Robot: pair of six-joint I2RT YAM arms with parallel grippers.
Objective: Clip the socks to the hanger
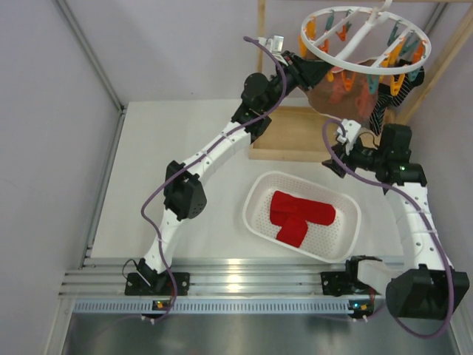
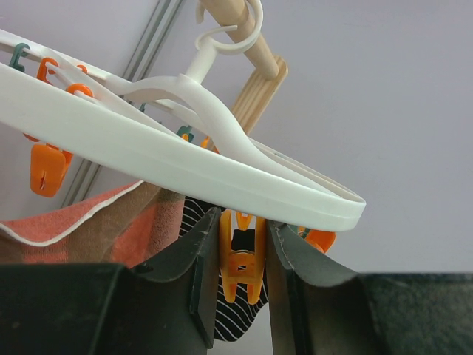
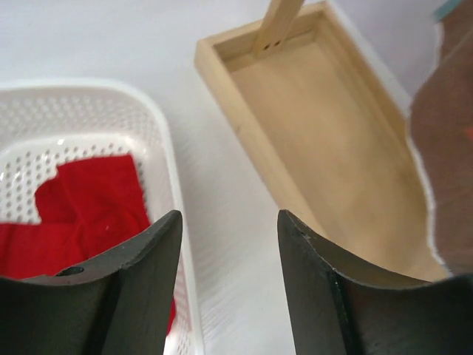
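The white round hanger (image 1: 304, 37) with orange and teal clips fills the upper right of the top view. In the left wrist view my left gripper is shut on an orange clip (image 2: 242, 270) beneath the hanger's rim. A pink and brown towel (image 2: 140, 222) and a black-and-white striped sock (image 2: 228, 318) hang below the rim. How each is gripped by its clips is hard to tell. My right gripper stands open, with nothing between its fingers, between the basket and the wooden stand. Red socks (image 1: 299, 211) lie in the white basket (image 1: 351, 237).
The wooden stand's base (image 1: 288, 144) sits behind the basket, below the hanging towel and sock. A wooden post (image 1: 443, 59) rises at the right. The left part of the white table (image 1: 162, 140) is bare.
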